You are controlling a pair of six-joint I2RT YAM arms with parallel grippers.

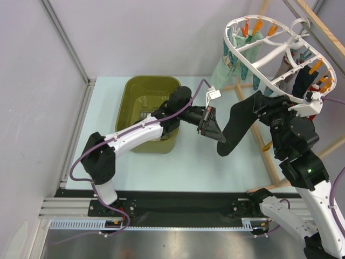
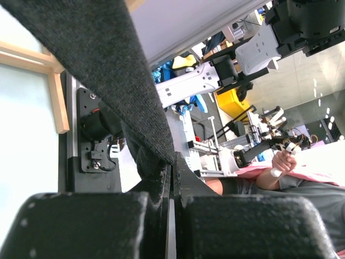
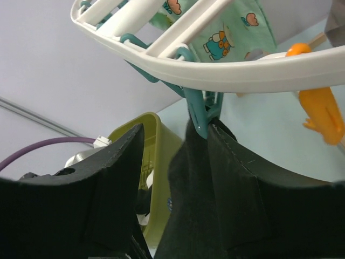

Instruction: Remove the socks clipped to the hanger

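Observation:
A dark grey sock (image 1: 237, 125) slants between my two grippers, its top by the white round hanger (image 1: 268, 70) and its toe at my left gripper (image 1: 221, 138). In the left wrist view, that gripper is shut with the sock's edge (image 2: 145, 102) pinched at its fingertips. My right gripper is part open under the hanger's rim. Between its fingers, nearer the right one, the sock (image 3: 191, 162) rises to a teal clip (image 3: 197, 113) on the rim. Whether the clip still bites the cloth is hard to tell.
Other things, among them a green patterned cloth (image 3: 218, 40), and orange clips (image 3: 322, 113) hang round the ring. An olive bin (image 1: 126, 110) stands at the left of the pale table. A wooden stand (image 1: 265, 156) supports the hanger side.

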